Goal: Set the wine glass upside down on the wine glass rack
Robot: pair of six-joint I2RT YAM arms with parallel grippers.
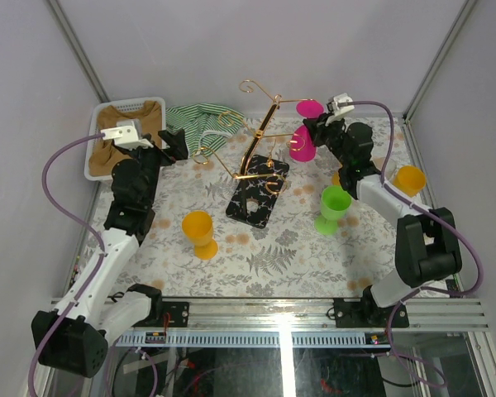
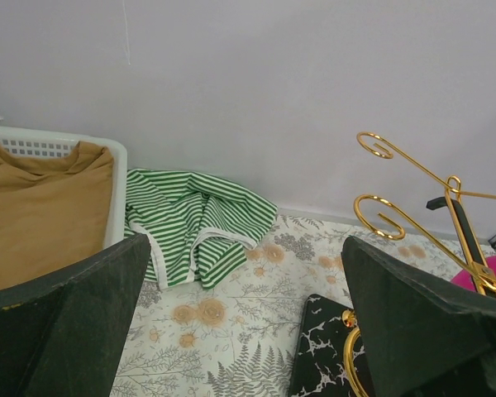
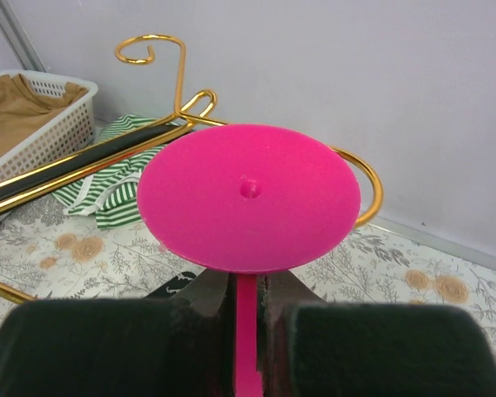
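My right gripper (image 1: 314, 124) is shut on the stem of a pink wine glass (image 1: 302, 145), held upside down at the right side of the gold rack (image 1: 263, 132). In the right wrist view its round base (image 3: 248, 215) faces me with the stem below, and gold arms (image 3: 178, 83) of the rack lie behind it. Whether the glass touches the rack I cannot tell. My left gripper (image 1: 174, 147) hangs open and empty left of the rack, its fingers framing bare table in the left wrist view.
A white basket with brown cloth (image 1: 107, 153) and a striped green cloth (image 1: 190, 120) lie at the back left. Orange glasses (image 1: 197, 231) (image 1: 409, 182) and a green glass (image 1: 335, 203) stand on the table. The front middle is fairly clear.
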